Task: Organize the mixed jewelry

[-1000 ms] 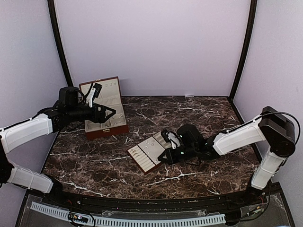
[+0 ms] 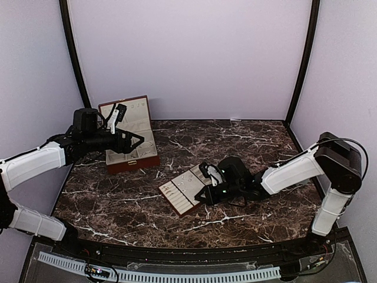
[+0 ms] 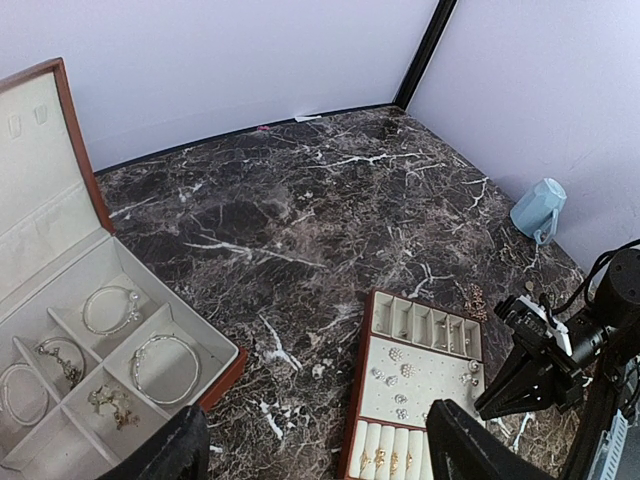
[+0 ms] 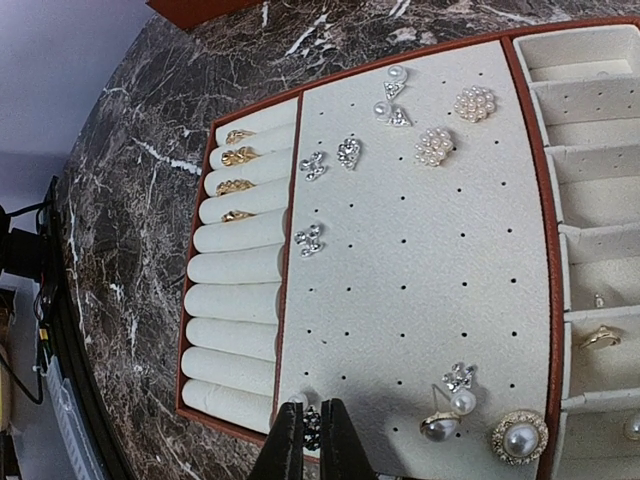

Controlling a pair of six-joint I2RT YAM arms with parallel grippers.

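Note:
A flat jewelry tray [image 4: 400, 270] lies on the table, with ring rolls, a pin board and small compartments. Gold rings [image 4: 236, 186] sit on several upper rolls; pearl clusters [image 4: 434, 146] and silver flower earrings [image 4: 308, 240] dot the board. My right gripper is low over the board's lower left part, its fingers slightly apart with a silver earring [image 4: 312, 430] between them. Whether they grip it is unclear. A small pearl [image 4: 298, 399] lies beside the fingertips. In the left wrist view my left gripper stands wide open and empty, above the table near the jewelry box [image 3: 222, 372].
Bracelets [image 3: 166, 369] lie in compartments of the open-lidded box at left. Lower on the board are a large round pearl earring [image 4: 519, 439] and a silver-pearl piece [image 4: 459, 377]. A blue mug [image 3: 538, 210] stands far right. Bare marble table [image 2: 206, 138] stretches behind the tray.
My right gripper has shifted very slightly left and down over the tray in the top view. The left arm, box and tray have stayed where they were.

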